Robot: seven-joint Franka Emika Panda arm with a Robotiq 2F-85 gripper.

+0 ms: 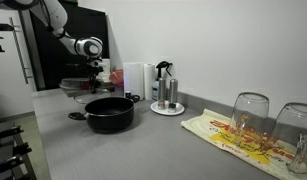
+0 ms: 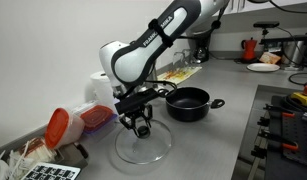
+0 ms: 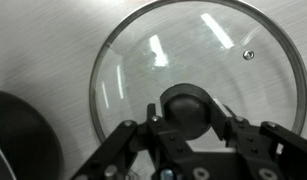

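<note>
A clear glass lid with a metal rim is out beside the black pot. Its round black knob sits between the fingertips in the wrist view, with my gripper shut on it. In exterior view 1 the gripper is at the far left, behind the open pot. Whether the lid touches the table or hangs just above it, I cannot tell. The pot's dark edge shows at the wrist view's lower left.
Orange-lidded containers and a white paper towel roll stand close by the lid. Bottles on a white plate and glass jars on a yellow towel line the wall. The table's front middle is clear.
</note>
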